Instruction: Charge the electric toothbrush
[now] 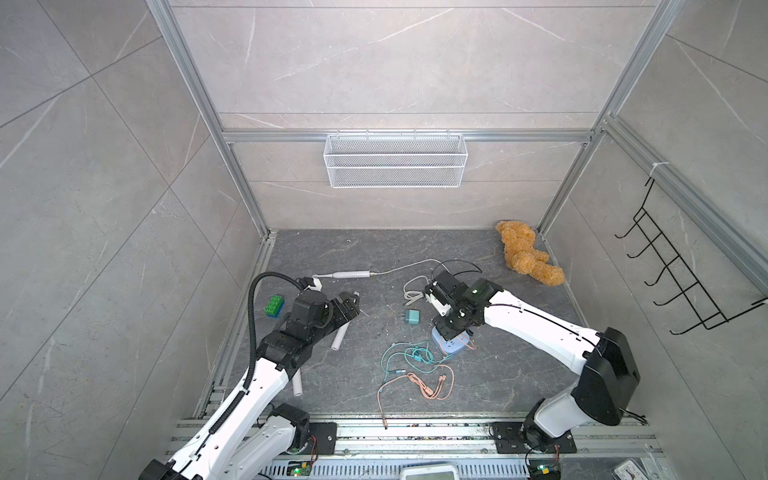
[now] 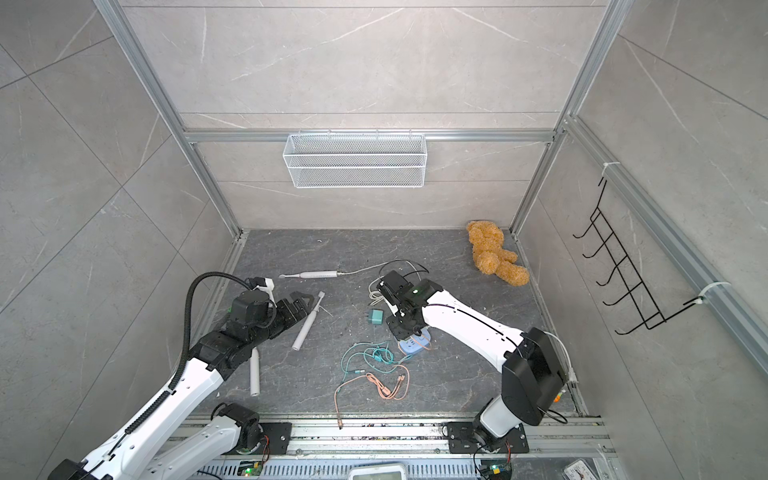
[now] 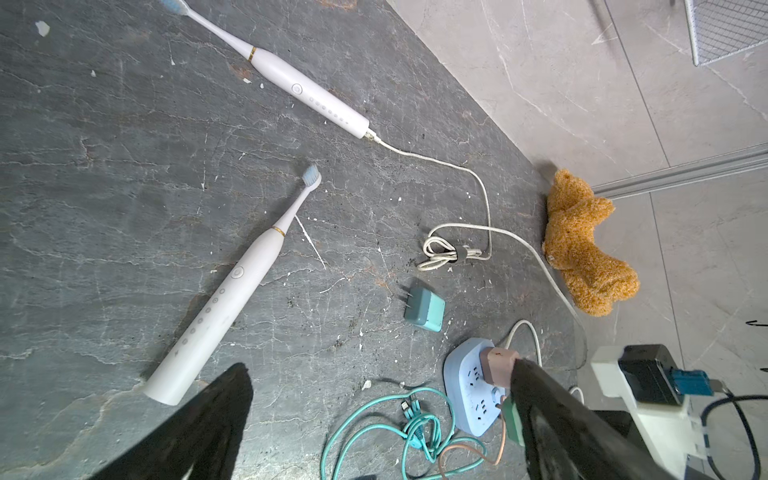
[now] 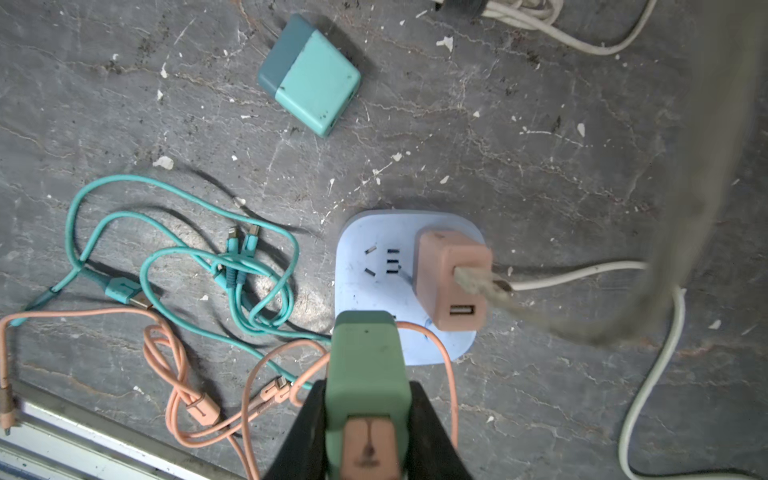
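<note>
My right gripper is shut on a green charger block (image 4: 366,352), and an orange cable's plug (image 4: 369,448) sits in the end facing the camera. The block hangs over the lower left part of the blue power strip (image 4: 376,264), hiding that part; whether it touches the sockets I cannot tell. A pinkish-brown adapter (image 4: 453,280) occupies the strip's right side. In the left wrist view, a white toothbrush (image 3: 220,312) lies loose below my open, empty left gripper. Farther back, another toothbrush (image 3: 312,96) has a white cable in its base.
A teal adapter (image 4: 316,80) lies beyond the strip. Teal cable (image 4: 264,288) and orange cable (image 4: 176,376) loops lie left of it. A teddy bear (image 1: 528,254) is at the back right, a green block (image 1: 273,305) at the left.
</note>
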